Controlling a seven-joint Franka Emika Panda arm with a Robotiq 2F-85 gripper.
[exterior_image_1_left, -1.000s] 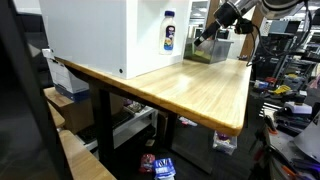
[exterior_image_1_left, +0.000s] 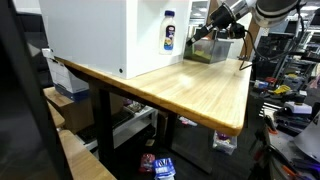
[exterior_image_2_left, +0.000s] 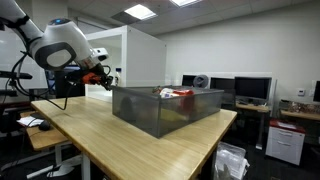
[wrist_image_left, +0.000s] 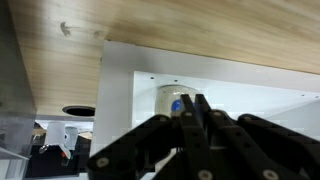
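A bottle (exterior_image_1_left: 167, 33) with a blue-and-white label stands upright against the white panel at the table's far left edge. My gripper (exterior_image_1_left: 207, 30) hangs over the table to the bottle's right, apart from it. From the other side, the gripper (exterior_image_2_left: 107, 78) shows in front of the white panel, above the table. In the wrist view the dark fingers of the gripper point up with a narrow gap and nothing seen between them. Just beyond their tips is a round whitish top with a blue centre (wrist_image_left: 177, 103), perhaps the bottle, partly covered by the fingers.
A grey open bin (exterior_image_2_left: 165, 108) stands on the wooden table (exterior_image_1_left: 190, 85), with red and white items inside. The white panel (exterior_image_1_left: 100, 35) rises at the table's edge. The table's front part is clear. Boxes (exterior_image_1_left: 165, 168) lie on the floor below.
The arm has shifted slightly down in exterior view 1. The bottle and the bin have stayed in place.
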